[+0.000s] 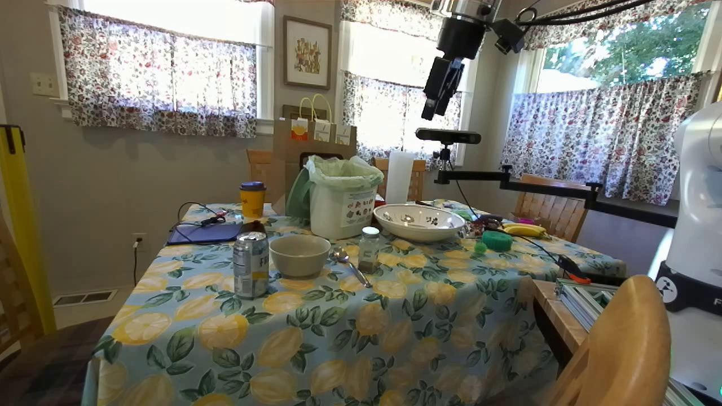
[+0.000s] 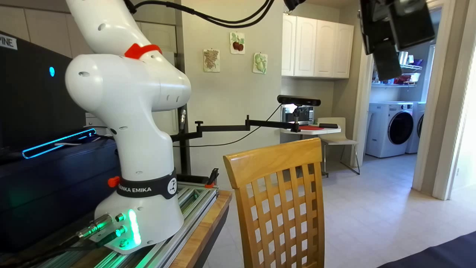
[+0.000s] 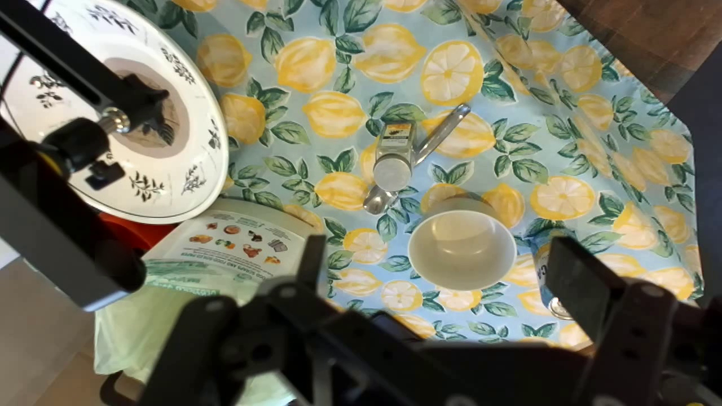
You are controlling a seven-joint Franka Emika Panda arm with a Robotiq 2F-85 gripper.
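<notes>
My gripper hangs high above the table, its fingers spread wide apart with nothing held between them. Far below, a grey-white bowl (image 3: 462, 250) shows in the gap between the fingers in the wrist view. A silver can (image 1: 251, 265) stands left of the bowl in exterior view 1; in the wrist view one finger partly covers it. Right of the bowl lies a metal spoon (image 1: 351, 267), and close by it a small glass shaker (image 1: 369, 250) with a white lid stands upright.
A lined white bin (image 1: 343, 203) and a wide patterned bowl (image 1: 421, 223) stand behind. An orange cup (image 1: 252, 201) is at back left. A camera (image 1: 448, 136) on a black arm reaches over the table's right side. The front tablecloth is clear.
</notes>
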